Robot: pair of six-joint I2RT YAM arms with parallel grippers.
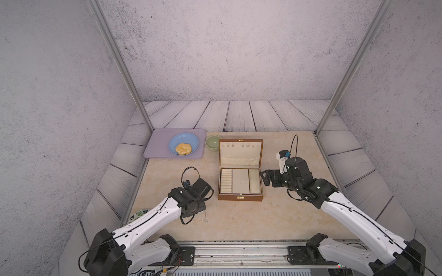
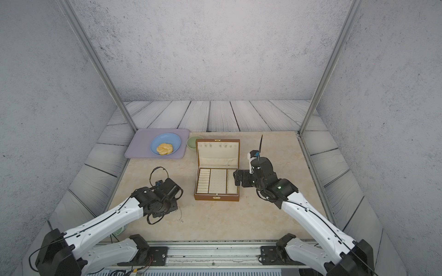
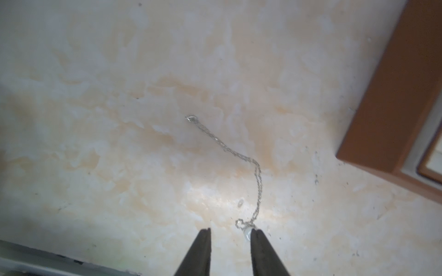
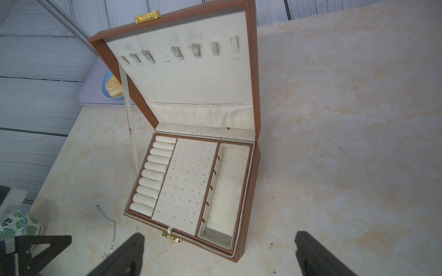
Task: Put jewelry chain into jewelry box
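Observation:
A silver chain lies on the table left of the open brown jewelry box, with a small loop and pendant at its lower end. In the left wrist view, my left gripper is above the table, part open, its fingertips near that lower end with nothing visibly held. My right gripper stands open beside the box's right side. The box holds ring rolls, a padded middle panel and an empty right compartment, with hooks inside the lid.
A purple tray with a blue plate and a green bowl stand at the back left. The table's right side is clear. A green patterned object is at the left edge.

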